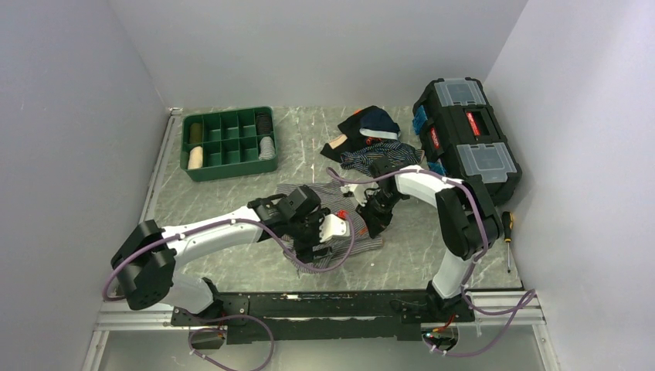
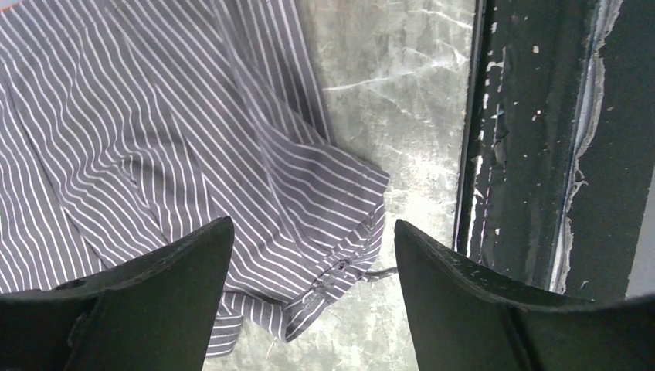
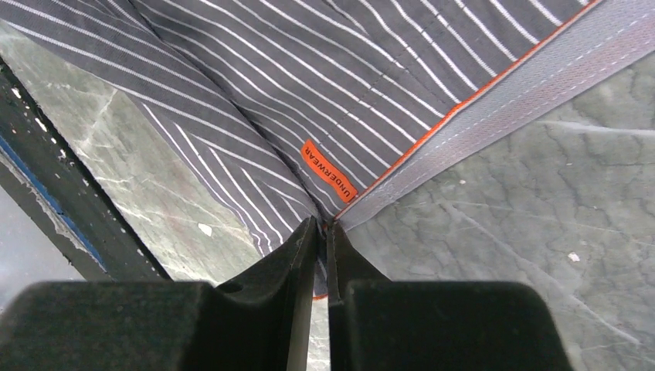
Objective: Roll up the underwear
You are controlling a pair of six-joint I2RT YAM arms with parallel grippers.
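Grey white-striped underwear [image 1: 317, 190] lies spread and rumpled on the marble table beneath both grippers. In the left wrist view my left gripper hangs open over a folded end of the striped cloth [image 2: 154, 139], nothing held. In the right wrist view my right gripper is shut on a gathered corner of the underwear [image 3: 371, 69], beside an orange label [image 3: 328, 166] and orange-edged band.
A green divided box [image 1: 229, 174] with rolled items sits back left. A dark clothing pile [image 1: 371, 124] lies at the back, black toolboxes [image 1: 471, 135] at the right. My left arm reaches across the left table area.
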